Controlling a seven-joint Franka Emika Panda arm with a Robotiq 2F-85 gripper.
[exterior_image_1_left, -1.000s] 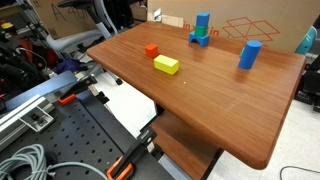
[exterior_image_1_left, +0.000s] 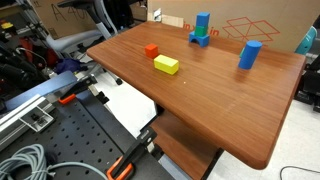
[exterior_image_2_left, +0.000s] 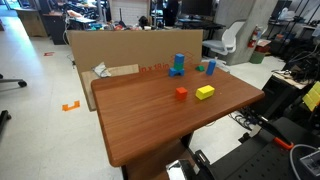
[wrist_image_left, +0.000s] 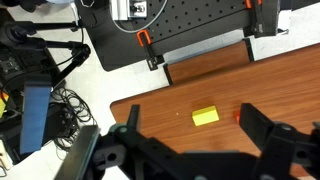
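On the wooden table (exterior_image_1_left: 215, 100) lie a yellow block (exterior_image_1_left: 166, 64) and, close by but apart from it, a small red block (exterior_image_1_left: 151, 50). Further back stands a blue and green stack (exterior_image_1_left: 201, 28) on a blue base. A blue cylinder (exterior_image_1_left: 250, 55) is upright on the table's other side. From the wrist view, my gripper is open over the table, its two dark fingers wide apart with nothing between them in grasp. The yellow block (wrist_image_left: 205, 115) appears in that gap, well below; the red block (wrist_image_left: 238, 117) is partly hidden near the right finger.
A cardboard panel (exterior_image_2_left: 125, 50) borders the back of the table. The black mounting bench (exterior_image_1_left: 60, 135) with orange clamps stands beside the table's near edge, a gap between them. Much of the tabletop is bare. Cables (exterior_image_1_left: 25, 160) lie on the bench.
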